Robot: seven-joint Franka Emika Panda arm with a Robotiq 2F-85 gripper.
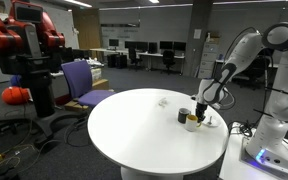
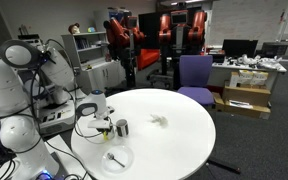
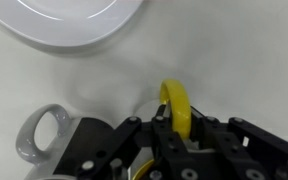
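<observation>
A mug with a yellow handle (image 3: 179, 105) and a yellow rim (image 3: 141, 173) shows at the bottom of the wrist view. My gripper is shut on that handle, which rises between the dark fingers. Most of the mug's body is hidden under the gripper. In exterior view 1 the pale mug (image 1: 192, 123) is at the right part of the white table, with the gripper close beside it. Exterior view 2 shows only a yellow bit of the mug (image 2: 106, 137) below the gripper. Whether it touches the table cannot be told.
A grey mug (image 3: 49, 145) with a dark panel on its outside stands close beside the held mug. Near them lies a white plate (image 3: 69, 35), bearing a small utensil in exterior view 2. A crumpled pale item (image 2: 158, 120) is farther off. Much of the white table (image 1: 134, 135) is bare.
</observation>
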